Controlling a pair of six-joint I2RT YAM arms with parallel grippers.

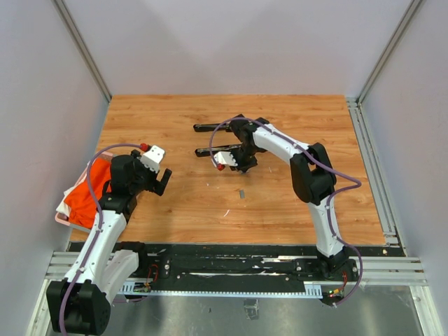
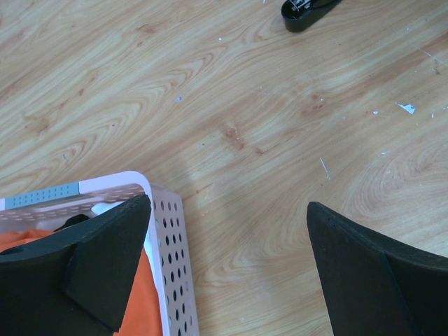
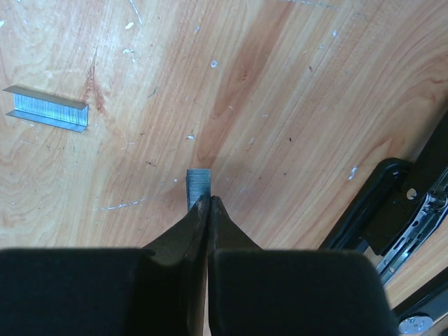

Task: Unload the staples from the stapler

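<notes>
A short strip of staples [image 3: 199, 184] pokes out past the tips of my right gripper, which is shut on it in the right wrist view. Another staple strip [image 3: 49, 110] lies on the table at upper left there, legs up; from above, this strip [image 1: 242, 194] shows as a small grey piece. The black stapler [image 3: 413, 203], partly cut off, is at the right of that view. From above, the stapler [image 1: 215, 150] is half covered by the right arm. My left gripper stands open with nothing between its fingers, beside the basket.
A pink perforated basket [image 2: 171, 252] holding orange cloth [image 2: 143, 301] stands at the table's left. Behind the stapler lies a similar long black piece [image 1: 210, 127]. Bare wood [image 1: 189, 217] fills the front middle, with scattered tiny scraps.
</notes>
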